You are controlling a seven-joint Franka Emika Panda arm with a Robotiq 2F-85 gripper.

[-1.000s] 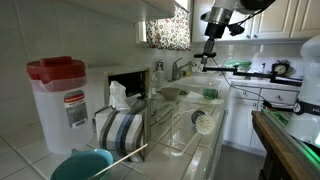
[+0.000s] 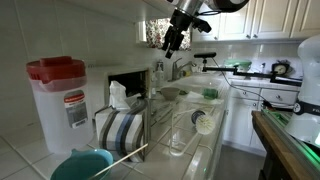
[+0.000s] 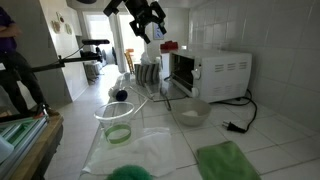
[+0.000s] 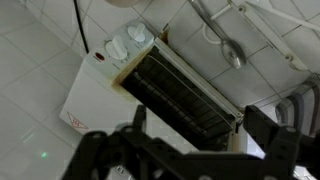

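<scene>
My gripper (image 2: 178, 42) hangs high above the counter in exterior view 1, pointing down. In the wrist view the gripper is open, with its dark fingers well apart and nothing held between them. Below it is the white toaster oven (image 4: 72, 108) with a dark glass front and knobs. A metal spoon (image 4: 232, 50) lies on the tiles in front of the oven. Exterior view 2 has the gripper (image 3: 150, 22) in the air above and beyond the white oven (image 3: 222, 76).
A red-lidded canister (image 2: 64, 108), a striped holder (image 2: 122, 133) and a teal bowl (image 2: 84, 165) stand in the foreground. Exterior view 2 shows a pale bowl (image 3: 190, 112), a green cloth (image 3: 228, 160), a clear tub (image 3: 116, 126) and a black plug (image 3: 236, 127). Some tile between them is bare.
In exterior view 1 the gripper has swung left and slightly up, staying high over the counter. The objects on the counter look unmoved.
</scene>
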